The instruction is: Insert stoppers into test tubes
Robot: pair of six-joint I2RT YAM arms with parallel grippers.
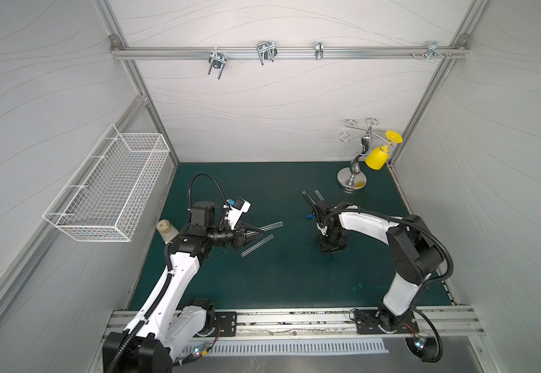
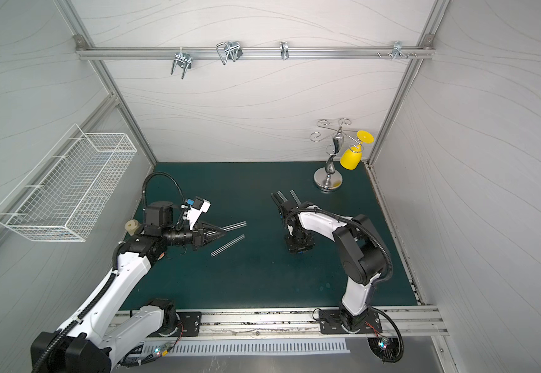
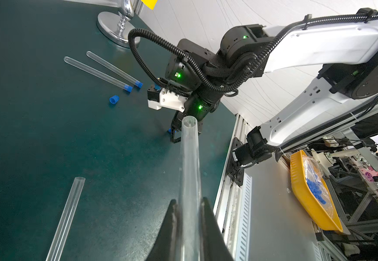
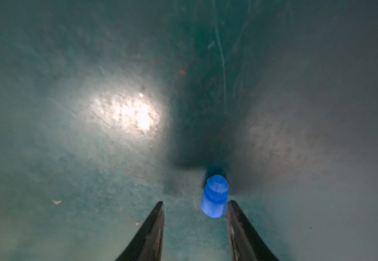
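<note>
My left gripper is shut on a clear test tube [image 3: 189, 156], its open mouth pointing away from the fingers. A second uncapped tube [image 3: 66, 219] lies on the table beside it. In the right wrist view a blue stopper [image 4: 215, 198] lies on the table, close to the right-hand finger [image 4: 237, 226]. My right gripper is part open above the table, its fingertips on either side of the stopper, with a gap to the left finger. Another loose blue stopper [image 3: 114, 99] lies near two tubes [image 3: 97, 74] fitted with blue stoppers.
A chrome stand [image 1: 352, 178] with a yellow cup [image 1: 377, 157] is at the back right. A white wire basket [image 1: 111, 189] hangs on the left wall. A beige object [image 1: 167, 230] stands behind the left arm. The front middle of the table is clear.
</note>
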